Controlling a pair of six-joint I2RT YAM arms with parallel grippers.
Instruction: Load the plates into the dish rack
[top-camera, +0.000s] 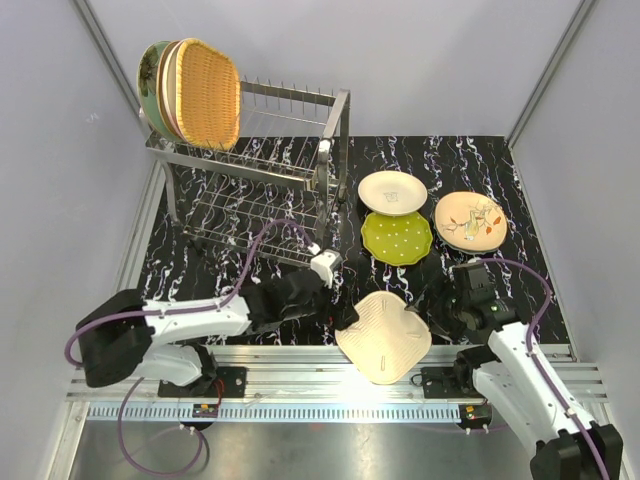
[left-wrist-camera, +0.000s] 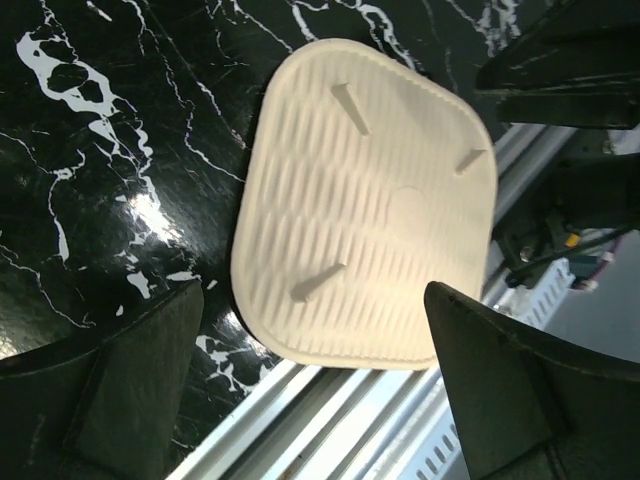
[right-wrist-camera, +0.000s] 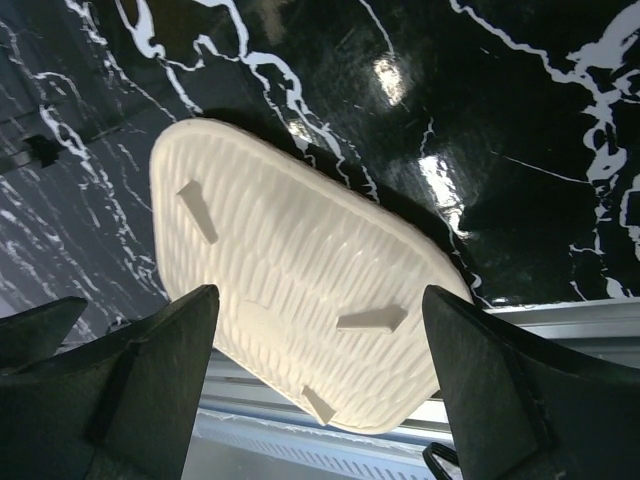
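Observation:
A cream, ribbed square mat (top-camera: 384, 345) with small raised pegs lies on the counter's front edge. My left gripper is open above its left side, with the mat (left-wrist-camera: 370, 215) below and between the fingers in the left wrist view. On the mat's other side my right gripper also stands open, holding nothing. A white plate (top-camera: 393, 192), a green dotted plate (top-camera: 397, 240) and a flower-patterned plate (top-camera: 471, 220) rest farther back. The metal dish rack (top-camera: 335, 120) stands at the left, a yellow woven plate (top-camera: 208, 95) and others upright on its top tier.
The rack's near post (top-camera: 323, 190) rises close behind my left arm (top-camera: 210, 315). A metal rail (top-camera: 290, 358) runs along the front. Bare black counter (top-camera: 345, 260) lies between the rack and the green plate.

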